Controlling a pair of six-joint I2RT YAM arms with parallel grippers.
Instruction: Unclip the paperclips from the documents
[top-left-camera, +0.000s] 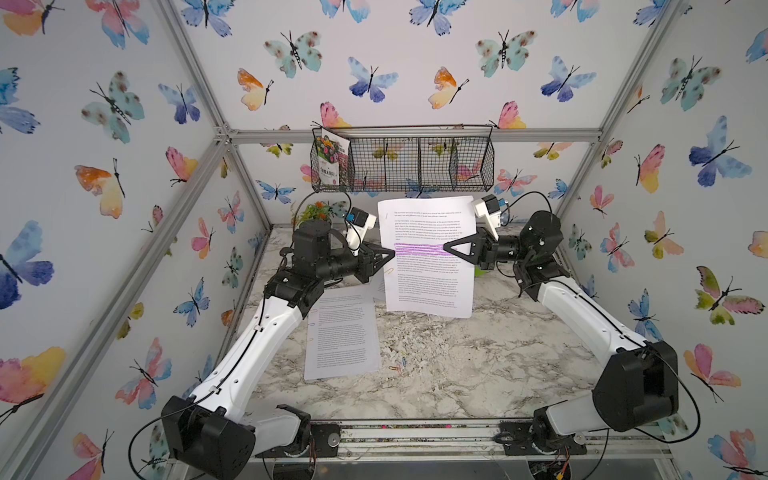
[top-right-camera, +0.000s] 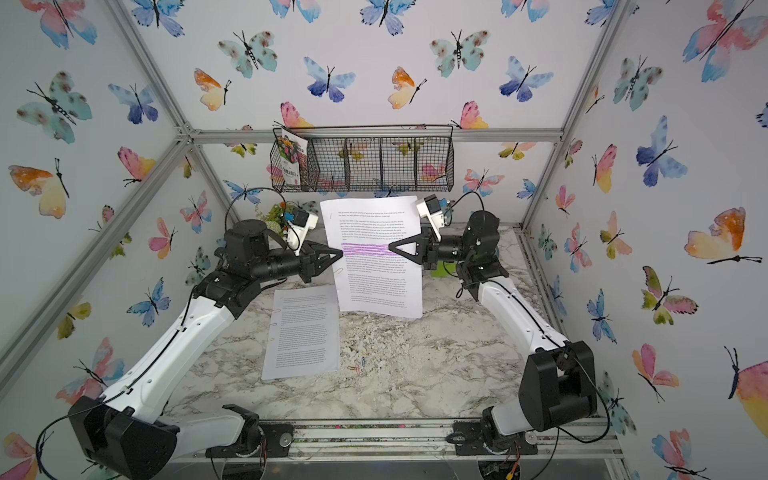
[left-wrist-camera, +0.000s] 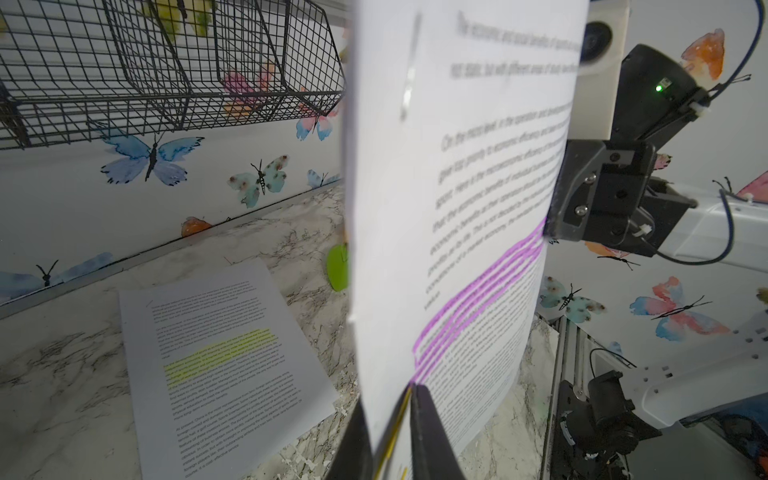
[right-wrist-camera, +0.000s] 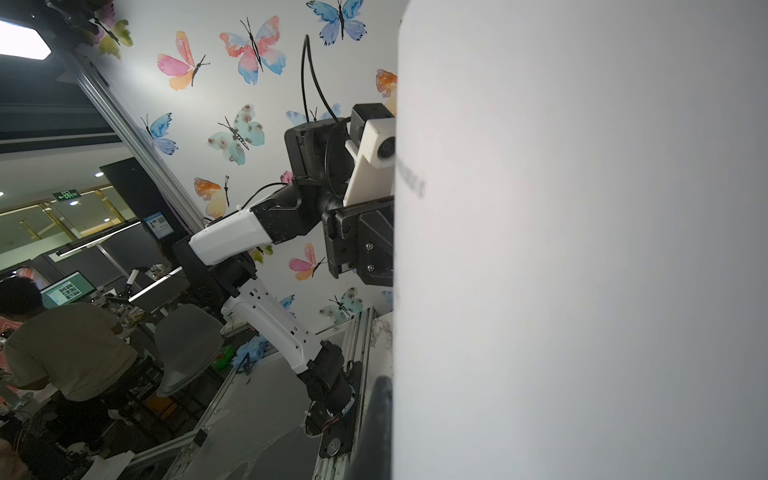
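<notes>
My right gripper (top-left-camera: 445, 249) is shut on the right edge of an upright document (top-left-camera: 424, 292) with a purple-highlighted passage. At the paper's left edge stands my left gripper (top-left-camera: 393, 253), its fingers slightly apart on either side of the sheet. A yellow paperclip (left-wrist-camera: 393, 428) sits on that edge between them. Further up the same edge, a blurred staple (left-wrist-camera: 409, 76) shows in the left wrist view. In the right wrist view, the sheet's back hides the right fingertips. Several loose paperclips (top-left-camera: 397, 368) lie on the marble table among paper scraps.
Another document (top-left-camera: 342, 336) lies flat at the front left. Behind the raised paper, a yellow-highlighted document (left-wrist-camera: 216, 368) rests on the table, near a green object (left-wrist-camera: 337, 268). A wire basket (top-left-camera: 404, 164) hangs at the back. The right-hand tabletop is clear.
</notes>
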